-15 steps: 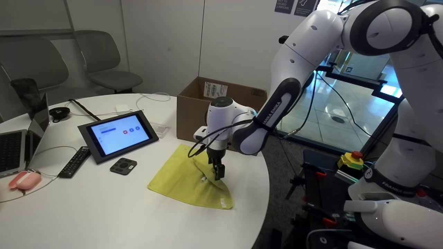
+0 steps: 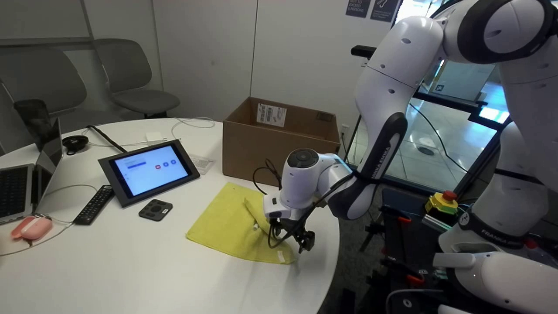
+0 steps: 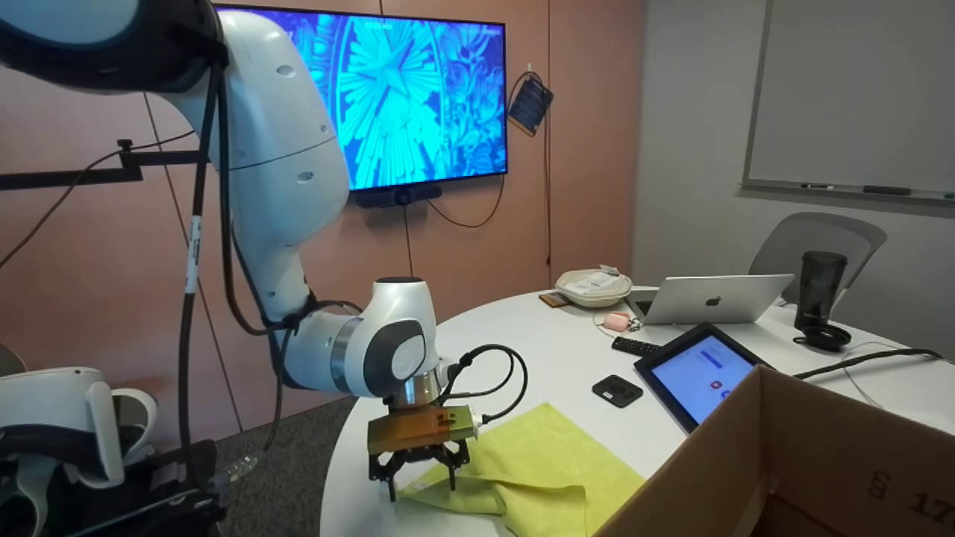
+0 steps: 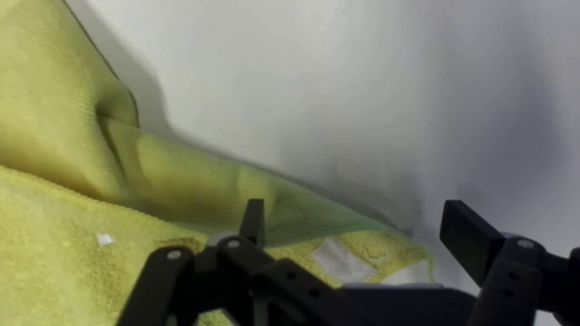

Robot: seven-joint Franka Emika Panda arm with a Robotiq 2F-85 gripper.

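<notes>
A yellow cloth (image 2: 225,225) lies on the white round table, with part of it folded over on itself. In the wrist view the cloth (image 4: 65,239) fills the lower left, and its corner with a white tag (image 4: 342,260) reaches between my fingers. My gripper is open wide, one finger over the cloth and the other over bare table. Exterior view 2 shows the gripper (image 3: 422,491) low at the edge of the cloth (image 3: 555,465), pointing down. Whether the fingertips touch cloth or table, I cannot tell.
An open cardboard box (image 2: 277,151) stands just behind the cloth. A tablet (image 2: 151,167), a small black device (image 2: 155,209), a remote (image 2: 94,205) and a laptop (image 2: 21,188) are to the left. The table's front (image 2: 157,277) is clear.
Within the last second my arm has moved toward the table's near right side, from the cloth's fold to its tagged corner. The cloth looks unmoved.
</notes>
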